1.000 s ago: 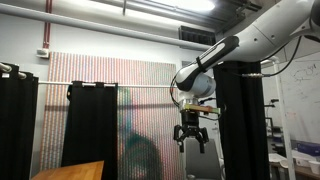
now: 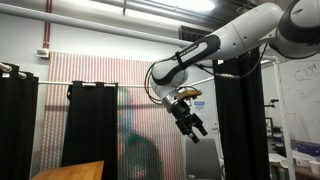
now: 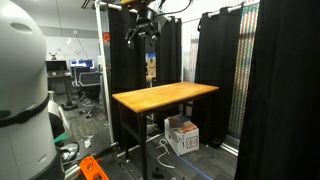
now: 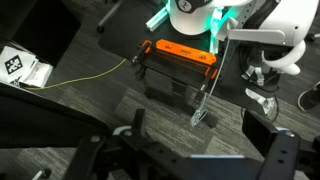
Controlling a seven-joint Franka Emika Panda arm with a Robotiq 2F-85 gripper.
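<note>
High in the air, my gripper point(image 2: 197, 133) points down with its fingers spread and nothing between them. In the second exterior view the gripper point(image 3: 141, 42) hangs beyond the wooden table point(image 3: 160, 97), well above the level of its top. The wrist view shows two black fingers point(image 4: 138, 128) wide apart at the bottom, with the grey floor point(image 4: 165, 125) far below. No object is near the fingertips. The tabletop point(image 2: 70, 172) appears at the lower left of the first exterior view, looking bare.
Below the table stands a white box point(image 3: 183, 136) with things in it. Black curtains point(image 2: 90, 125) surround the space. The wrist view has the white robot base point(image 4: 205, 20), an orange bar point(image 4: 186, 52) and a thin yellow cable point(image 4: 95, 77) beneath.
The gripper has swung left in the first exterior view and risen slightly. Its wrist is now more tilted, with the fingers leaning down to the right. It has stayed open.
</note>
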